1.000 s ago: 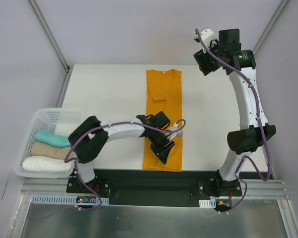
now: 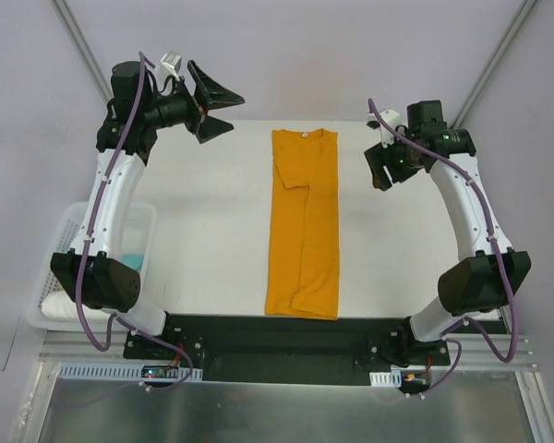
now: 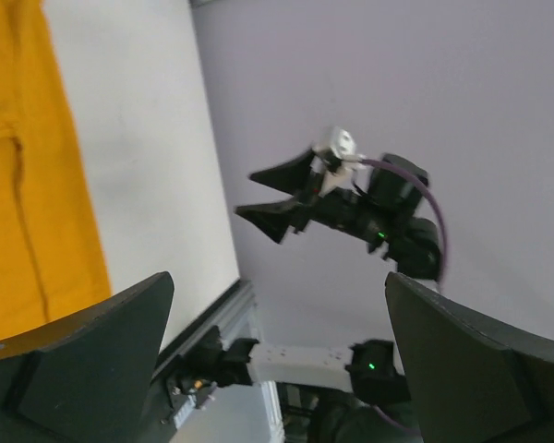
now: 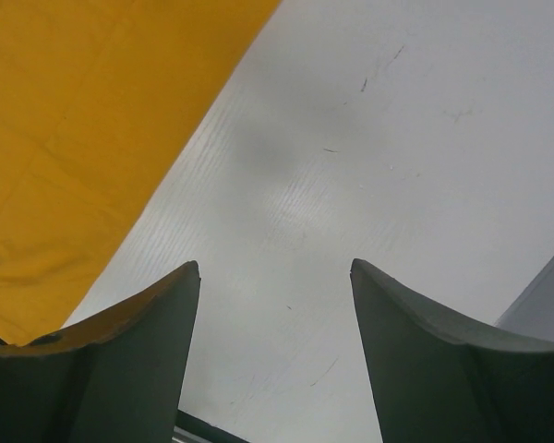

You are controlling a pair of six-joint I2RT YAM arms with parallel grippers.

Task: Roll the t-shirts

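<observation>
An orange T-shirt (image 2: 304, 240) lies folded into a long strip down the middle of the white table, also at the left of the left wrist view (image 3: 37, 212) and upper left of the right wrist view (image 4: 83, 111). My left gripper (image 2: 209, 103) is raised over the table's back left, left of the shirt, open with nothing between its fingers. My right gripper (image 2: 381, 164) hangs over the table right of the shirt's upper part, its fingers apart and empty.
A white basket (image 2: 60, 317) with rolled cloths sits at the left, partly hidden by my left arm. Bare table (image 2: 203, 240) lies on both sides of the shirt.
My left arm has risen from over the shirt's lower part to the back left. My right gripper has come down toward the front, beside the shirt.
</observation>
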